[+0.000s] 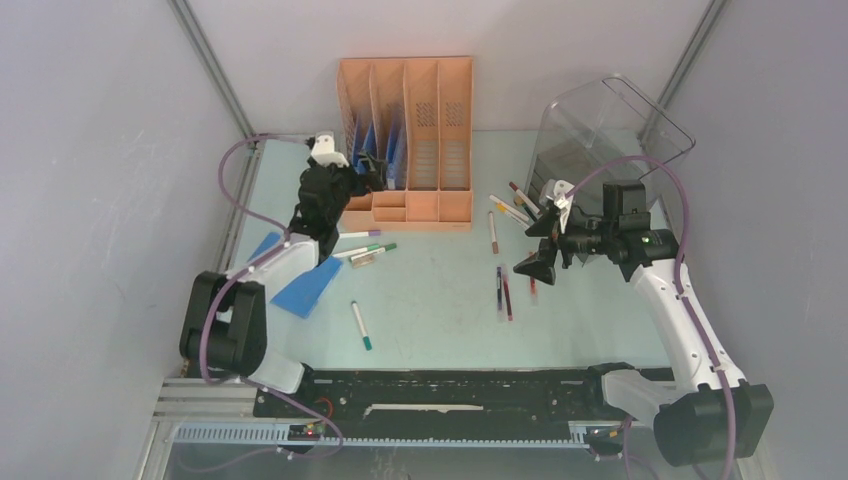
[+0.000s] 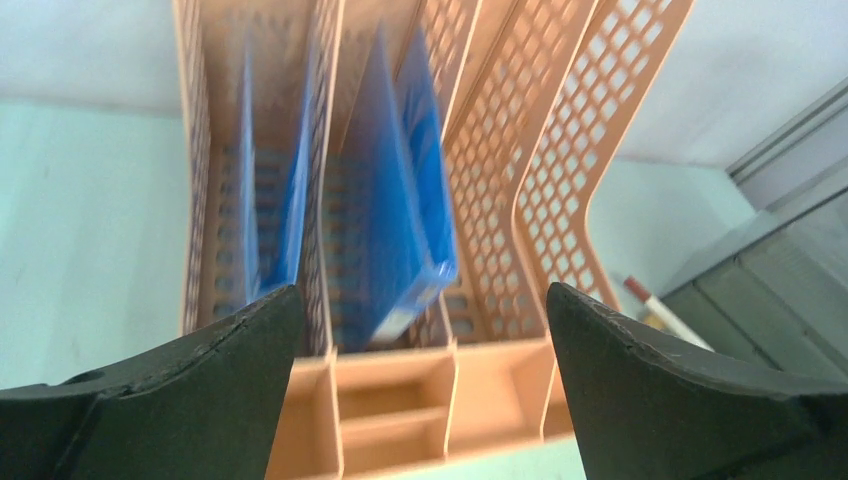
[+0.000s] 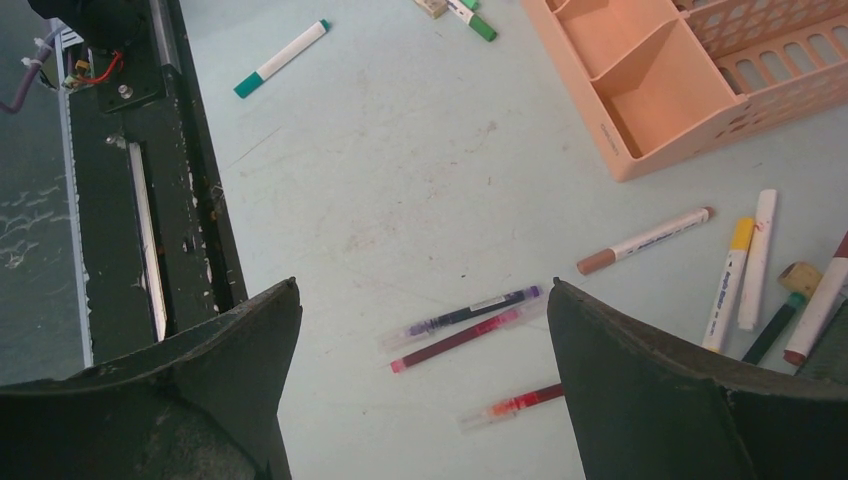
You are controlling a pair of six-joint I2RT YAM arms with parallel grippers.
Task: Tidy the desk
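A peach desk organizer [image 1: 440,140] stands at the back, blue folders [image 2: 393,250] upright in its left slots. My left gripper [image 1: 368,170] is open at the organizer's left front, nothing between its fingers. One more blue folder lies flat at the left of the desk, partly under the left arm. My right gripper [image 1: 540,245] stands open above the right side, empty. Below it lie several pens [image 3: 461,338] and markers [image 3: 646,239]; a green-capped marker [image 1: 361,325] lies near the front, others just before the organizer.
A clear bin [image 1: 600,120] stands at the back right. The middle of the desk [image 1: 430,290] is clear. The desk ends in a dark rail [image 1: 430,385] at the front, with walls on both sides.
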